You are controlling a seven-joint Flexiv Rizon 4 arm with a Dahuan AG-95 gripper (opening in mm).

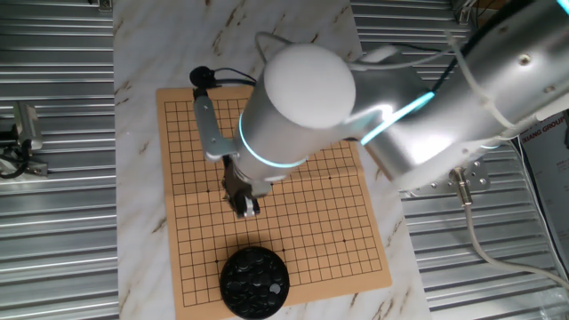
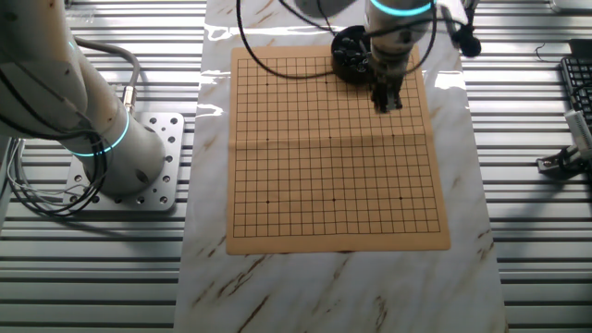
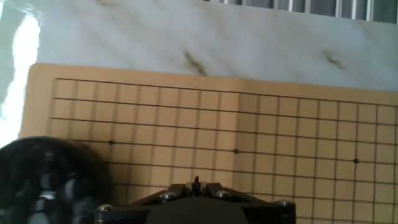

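A black round bowl (image 1: 254,283) full of glossy black stones stands on the near edge of the wooden grid board (image 1: 329,236). My gripper (image 1: 247,210) hangs above the board, beyond the bowl and apart from it. In the wrist view, my gripper is shut, its fingertips close around a small, thin dark piece that looks like a black stone (image 3: 196,183) seen edge-on. The bowl (image 3: 50,180) is blurred at the lower left there. In the second exterior view, the arm partly covers the bowl (image 2: 350,57).
The visible grid carries no stones. A marble-patterned table (image 2: 277,287) surrounds the board, with ribbed metal surfaces on both sides. A small metal device (image 1: 27,133) stands off to the left, clear of the board.
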